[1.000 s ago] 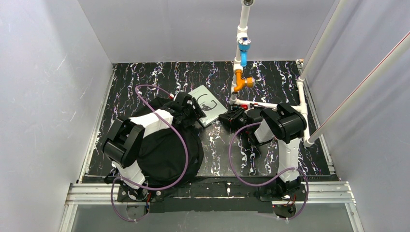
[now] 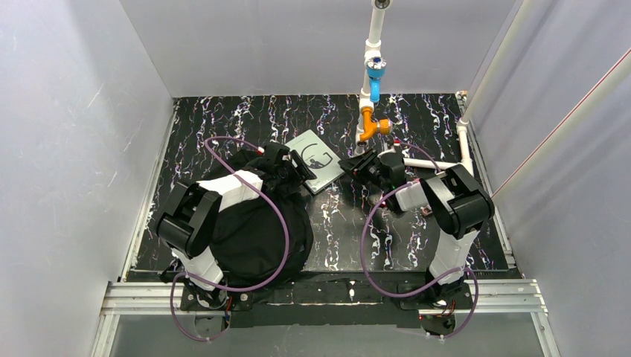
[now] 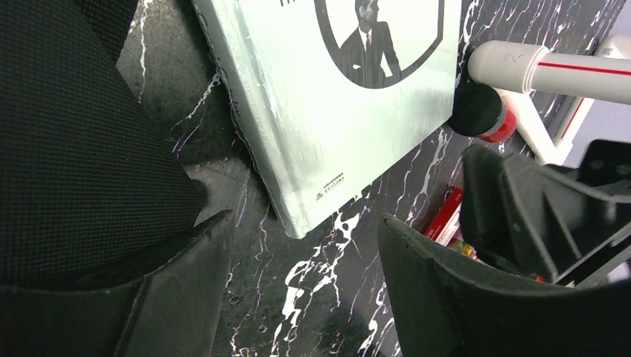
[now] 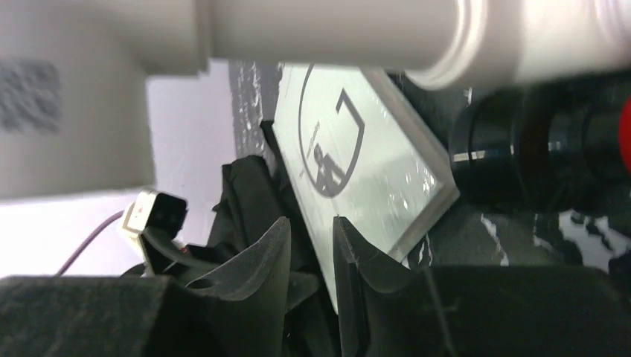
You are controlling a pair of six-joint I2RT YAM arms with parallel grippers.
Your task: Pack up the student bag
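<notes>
A pale green-white book (image 2: 311, 160) with a man's picture lies flat between the grippers; in the left wrist view the book (image 3: 357, 134) has its near corner just beyond the fingers. The black bag (image 2: 260, 242) lies open-looking and crumpled under the left arm, also at left in the left wrist view (image 3: 67, 163). My left gripper (image 2: 300, 167) is open over the book's left edge, empty. My right gripper (image 2: 350, 166) is low at the book's right side, fingertips close together with a small gap; no held item shows.
White pipes (image 3: 565, 74) with an orange fitting (image 2: 368, 126) stand at the back right. A black cylinder with red band (image 3: 476, 110) lies by the book; a red package (image 3: 445, 216) lies nearby. The back left floor is clear.
My right arm has shifted outward to the right and its gripper slightly up toward the pipes. My left arm has stayed almost still.
</notes>
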